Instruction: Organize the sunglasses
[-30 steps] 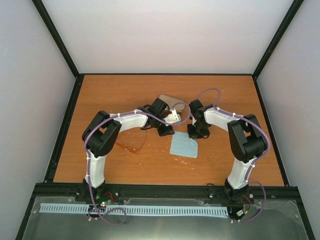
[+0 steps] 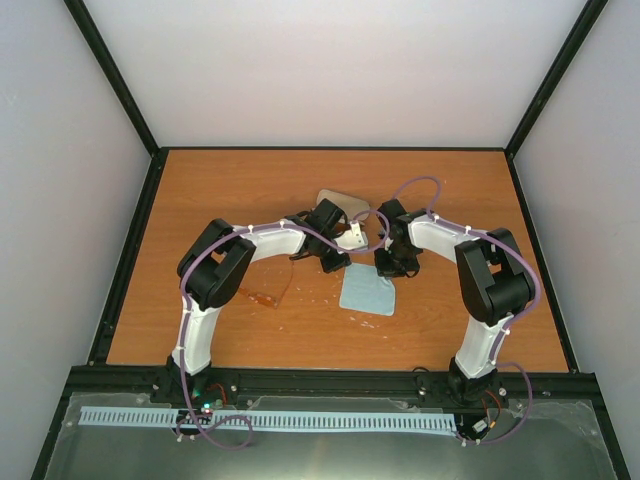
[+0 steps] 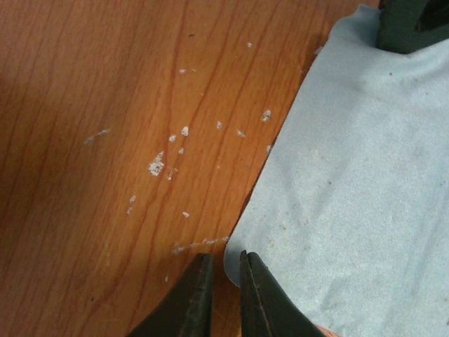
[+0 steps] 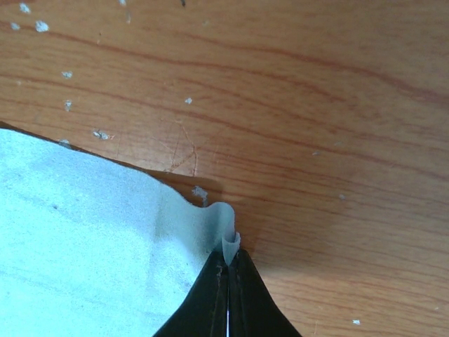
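Note:
A light blue cloth lies on the wooden table between my arms. In the right wrist view my right gripper is shut on a folded corner of the cloth. My left gripper is part open over the cloth's far-left corner, its fingertips at the edge of the cloth; in the top view it is at the cloth's upper left. A dark part of the right gripper shows at the top right of the left wrist view. I see no sunglasses clearly.
A beige case or pouch lies behind the grippers at the back centre, partly hidden. An orange-outlined item lies left of the cloth under the left arm, hard to make out. The table's sides and front are clear.
The left arm has shifted slightly to the right, toward the cloth's corner. The right arm and the cloth look unchanged.

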